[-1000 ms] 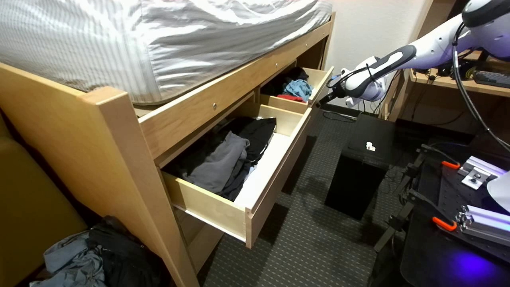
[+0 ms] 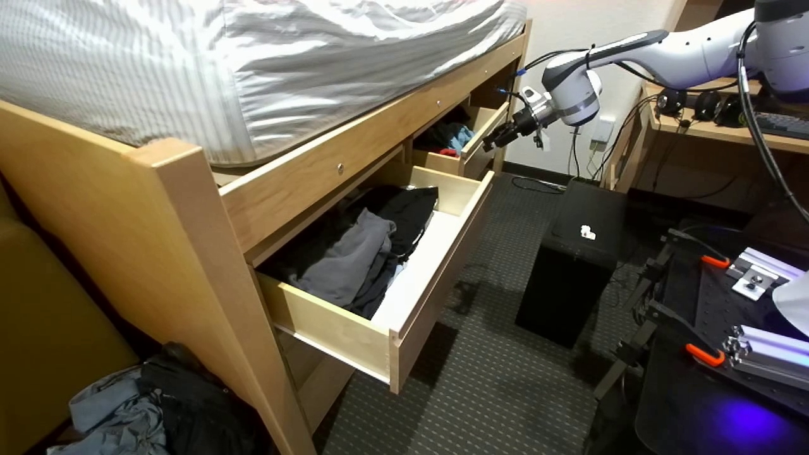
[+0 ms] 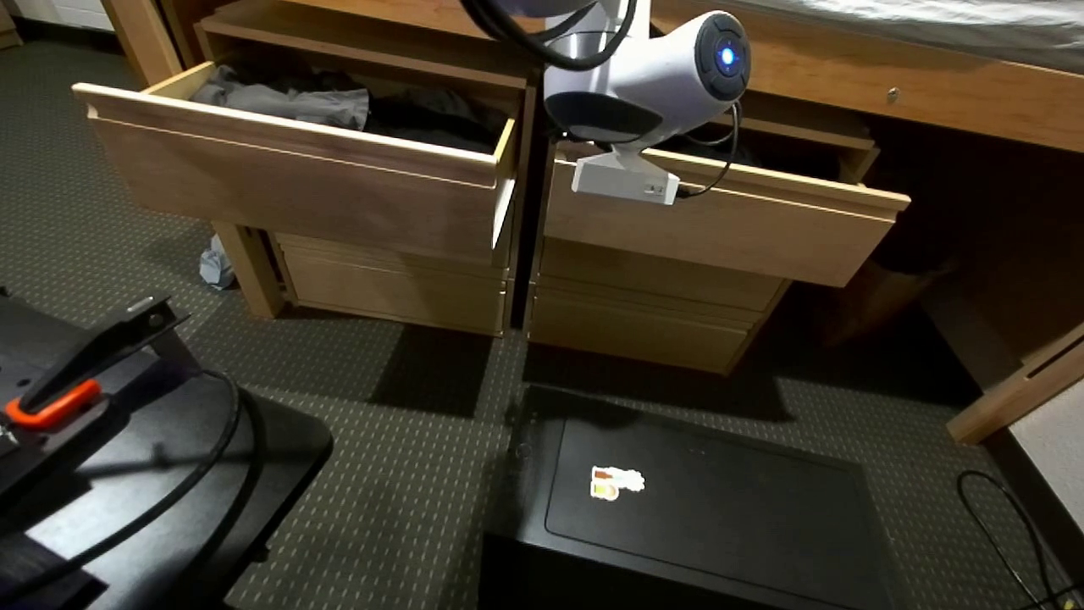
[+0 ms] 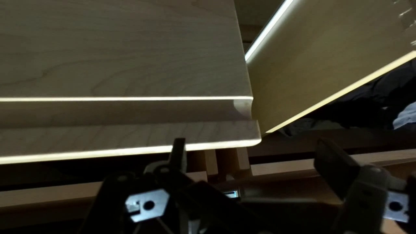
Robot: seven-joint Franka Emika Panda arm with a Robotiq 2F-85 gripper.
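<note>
Two wooden drawers stand pulled out under the bed. The far drawer (image 2: 476, 162) is part way out, with blue and red cloth inside; its front (image 3: 711, 219) is on the right in the second exterior view. My gripper (image 2: 491, 141) is at this front, near its top edge. In the wrist view the gripper is open, its fingers wide apart, with nothing held. One finger (image 4: 178, 154) overlaps the lip of the drawer front (image 4: 128, 136); contact cannot be judged. The near drawer (image 2: 444, 277) is farther out and holds grey and black clothes (image 2: 345, 254).
A black box (image 2: 580, 250) stands on the carpet before the drawers. The arm's dark table (image 2: 705, 402) is at the right, a desk (image 2: 713, 125) behind. Clothes (image 2: 159, 402) lie by the bed's near end. Carpet between near drawer and box is clear.
The far drawer has moved inward, toward the bed, and less of its contents shows. My gripper has moved slightly left and up, following the drawer front. The near drawer is unchanged.
</note>
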